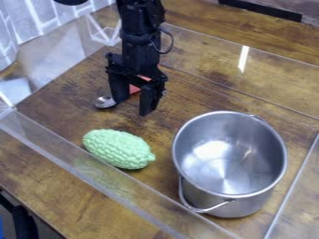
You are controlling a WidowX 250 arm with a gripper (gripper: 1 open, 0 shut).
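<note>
The black gripper hangs low over the wooden table at the upper middle. Behind it, a small silver object with a red part lies on the table, partly hidden by the gripper. Whether the fingers are open or shut on anything is not clear.
A large steel pot stands at the lower right. A green bumpy corn-like toy lies at the lower left. Clear walls edge the wooden table; its back right is bare.
</note>
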